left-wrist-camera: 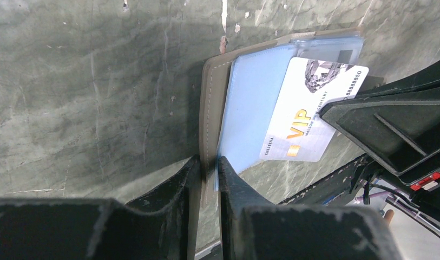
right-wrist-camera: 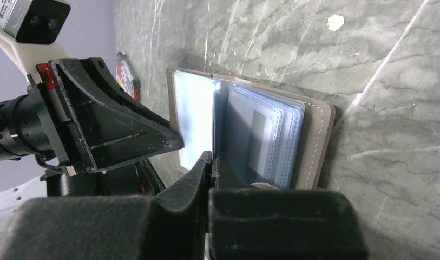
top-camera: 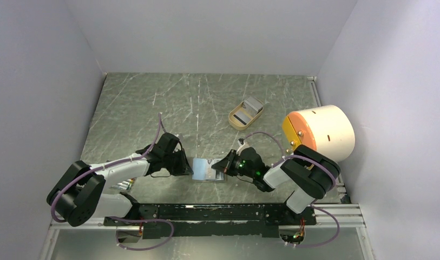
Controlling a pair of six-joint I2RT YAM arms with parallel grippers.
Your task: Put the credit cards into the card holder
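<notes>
The open card holder (top-camera: 198, 169), taupe with pale blue clear sleeves, lies on the table at front centre. My left gripper is shut on the edge of its cover. A white VIP card (left-wrist-camera: 309, 111) stands face-on over the blue flap in the left wrist view; in the right wrist view it shows only as a thin upright edge. My right gripper is shut on that card, one fingertip overlapping its face in the left wrist view. A stack of sleeves (right-wrist-camera: 255, 130) lies beside it. Whether the card's lower edge is inside a sleeve cannot be told.
A tan tray (top-camera: 236, 124) with grey cards (top-camera: 253, 104) stands farther back, right of centre. A cream and orange cylinder (top-camera: 321, 132) is at the right edge. Small items (top-camera: 123, 185) lie beside the left arm. The back left of the table is bare.
</notes>
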